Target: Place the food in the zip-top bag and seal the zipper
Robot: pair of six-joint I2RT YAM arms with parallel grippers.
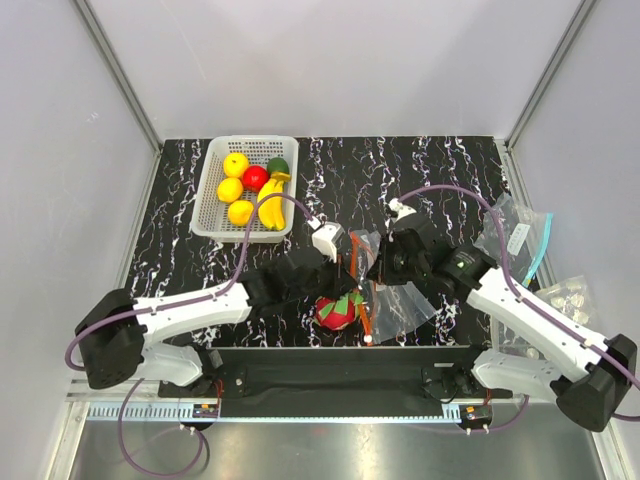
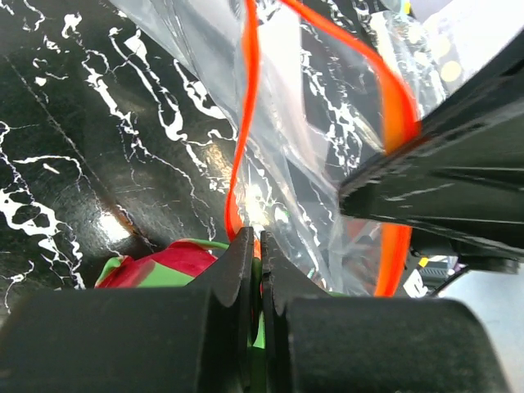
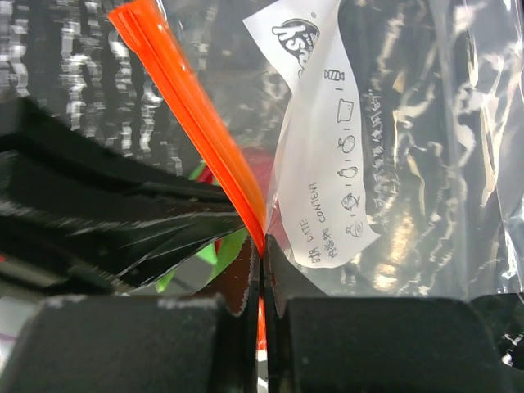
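Note:
A clear zip bag (image 1: 400, 310) with an orange zipper strip (image 3: 188, 98) lies at the front centre. A red dragon fruit with green-tipped scales (image 1: 335, 313) is at the bag's mouth. My left gripper is shut on the dragon fruit's green-tipped scales, close against the orange bag edge. My right gripper is shut on the orange strip, holding that side of the bag up beside the left gripper.
A white basket (image 1: 210, 210) at the back left holds several fruits, including bananas (image 1: 272, 205). More clear bags (image 1: 515, 230) lie along the right edge. The counter (image 1: 340, 175) is bare at the back centre.

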